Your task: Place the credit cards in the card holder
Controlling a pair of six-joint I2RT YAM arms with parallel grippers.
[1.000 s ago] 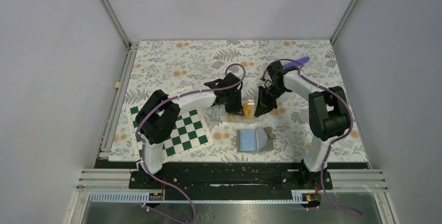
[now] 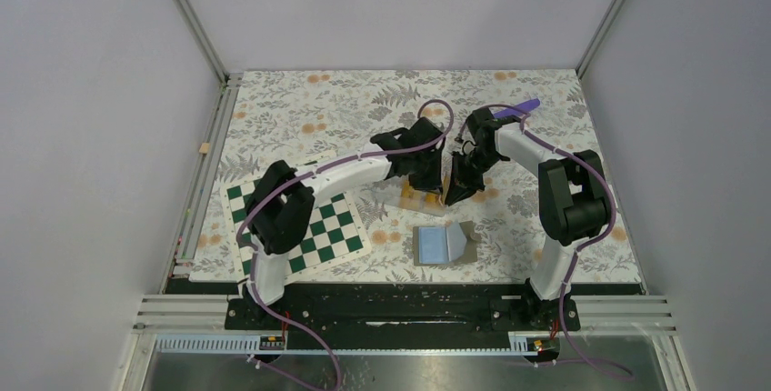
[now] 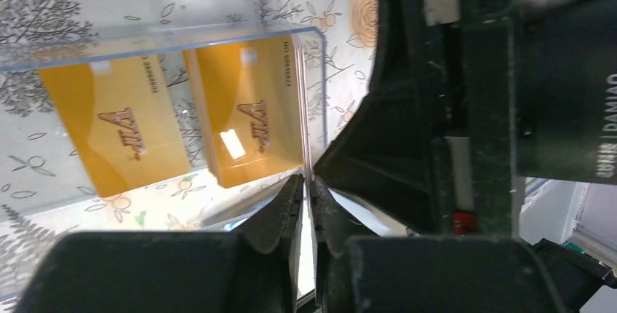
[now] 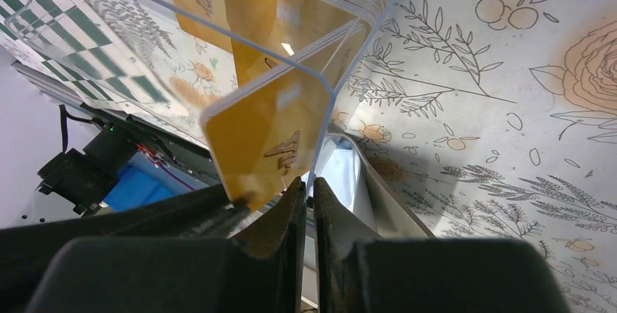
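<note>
A clear plastic case (image 3: 240,33) holds yellow cards (image 3: 116,120), with another yellow bundle (image 3: 251,109) leaning beside them. At the case's right end, several thin card edges (image 3: 302,102) run down to my left gripper. Its fingertips stand close on either side of those edges; whether they clamp them is unclear. From the right, a yellow card (image 4: 273,142) shows tilted at the case's end, a dark finger of the left gripper over its lower corner. My right gripper is shut on the clear wall at that end. Both grippers nearly meet.
In front lies a light-blue panel (image 2: 433,245) with a raised grey flap (image 2: 456,241). A green-and-white checkered board (image 2: 332,236) is under the left arm. A purple object (image 2: 520,108) lies behind the right arm. The back left cloth is clear.
My left gripper has moved right, to the case's end. The yellow card there, shown broad-faced from above before, is now mostly hidden or edge-on. The right arm has stayed put.
</note>
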